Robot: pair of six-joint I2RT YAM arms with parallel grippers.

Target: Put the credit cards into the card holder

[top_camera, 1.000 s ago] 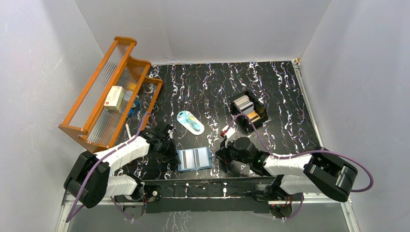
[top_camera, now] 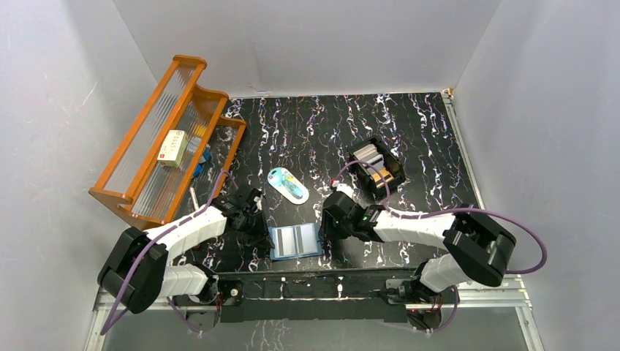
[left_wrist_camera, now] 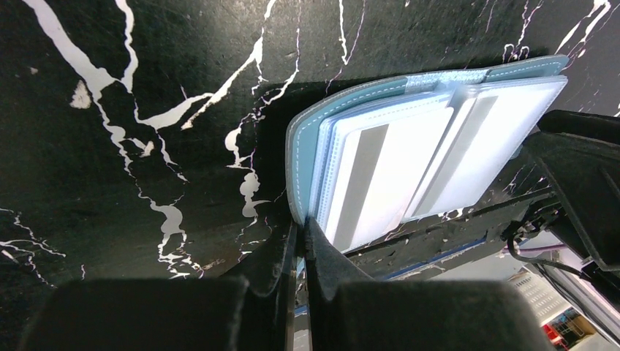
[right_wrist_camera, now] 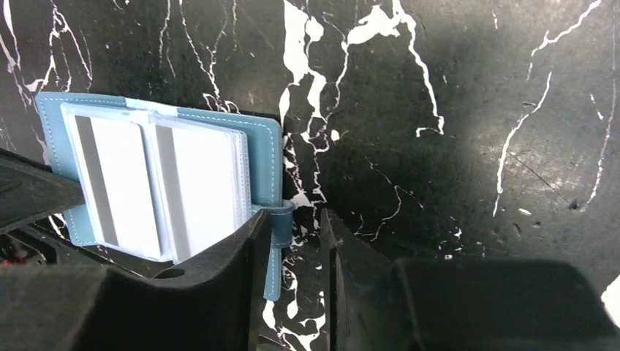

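Note:
The card holder [top_camera: 295, 241] lies spread open near the table's front edge, light blue with clear pockets showing white and grey inserts. At its left edge, my left gripper is shut, with the thin blue cover between its fingertips. My right gripper stands open at the opposite edge. Its left finger [right_wrist_camera: 252, 227] overlaps the small blue strap [right_wrist_camera: 281, 223], and the other is over bare table; nothing is gripped there. Credit cards [top_camera: 368, 156] stand in a black box [top_camera: 395, 173] at the back right.
A toothbrush-like blister pack [top_camera: 288, 186] lies behind the holder. On the left, a wooden rack [top_camera: 191, 93] bears a pale box [top_camera: 173, 148]. Between the pack and the black box, the marbled table [top_camera: 314, 131] is clear.
The right gripper has come left to the holder's right edge, its arm swinging along. The left arm and the holder look still.

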